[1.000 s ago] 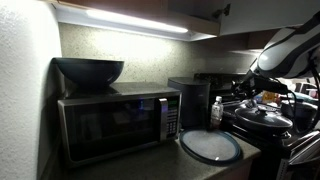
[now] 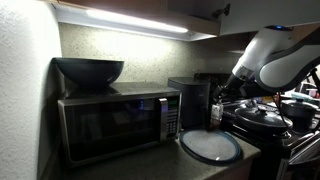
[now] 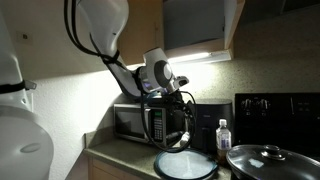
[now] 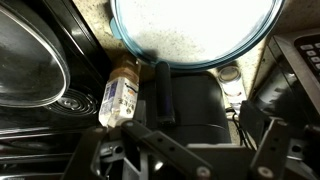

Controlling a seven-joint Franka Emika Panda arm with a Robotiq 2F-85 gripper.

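Observation:
My gripper is open, its dark fingers spread apart along the bottom of the wrist view with no object held between them. Just ahead of its left side there is a clear bottle (image 4: pixel 119 92) with an orange-brown label. In exterior view 1 the bottle (image 2: pixel 215 117) is upright at the back of a round pale plate or lid (image 2: pixel 212 147) with a blue-grey rim, and the gripper comes close above it. Exterior view 2 has the bottle (image 3: pixel 224 138) standing between the black appliance (image 3: pixel 207 120) and the pan. Contact between gripper and bottle cannot be made out.
A microwave (image 2: pixel 115 127) carrying a dark bowl (image 2: pixel 90 72) fills the left of the counter. Right of the bottle, a large lidded pan (image 2: pixel 262 118) sits on the stove. A small white-topped container (image 4: pixel 230 82) is beside the appliance. Cabinets hang overhead.
The arm has swung left from over the stove, in exterior view 1, bringing the gripper close to the bottle and partly covering it. Bottle and plate appear unmoved.

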